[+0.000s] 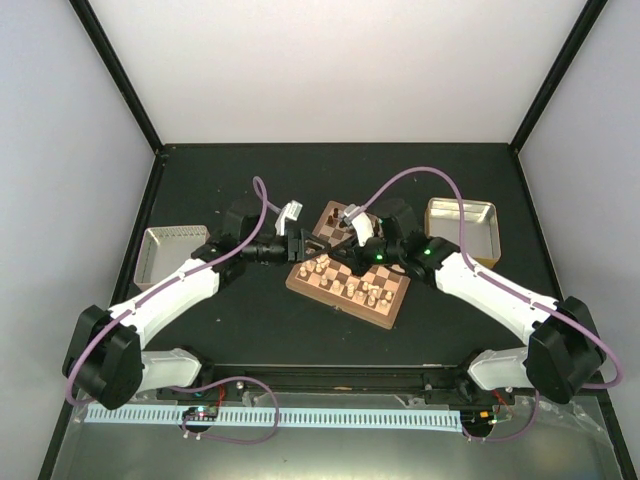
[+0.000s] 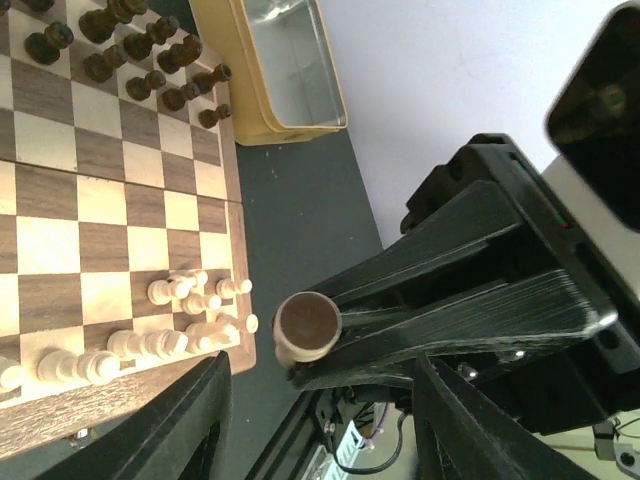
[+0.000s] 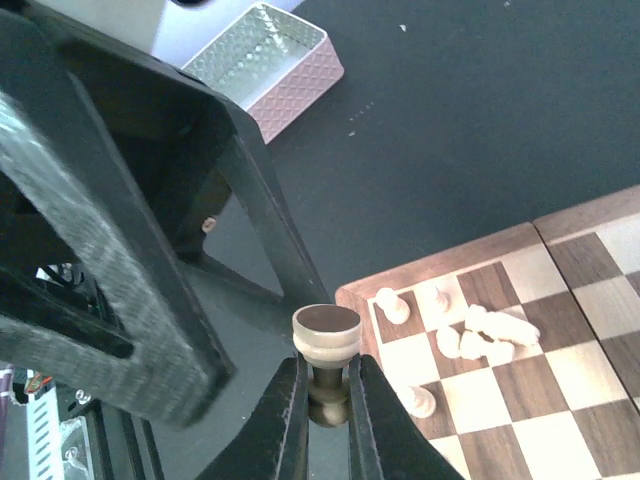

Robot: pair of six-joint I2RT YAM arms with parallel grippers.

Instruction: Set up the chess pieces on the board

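The wooden chessboard (image 1: 345,305) lies mid-table, dark pieces (image 2: 140,45) in rows at one end, white pieces (image 2: 175,335) standing or lying at the other. Both grippers meet above it. My right gripper is shut on a white piece (image 3: 326,340), held base up in the right wrist view; its base end also shows in the left wrist view (image 2: 307,325). My left gripper is part open, its fingers at the bottom of its own view, just short of that piece, with nothing between them.
A white basket (image 1: 170,255) sits at the left and a beige bin (image 1: 462,225) at the right. The dark table is clear around the board. The two arms are very close together.
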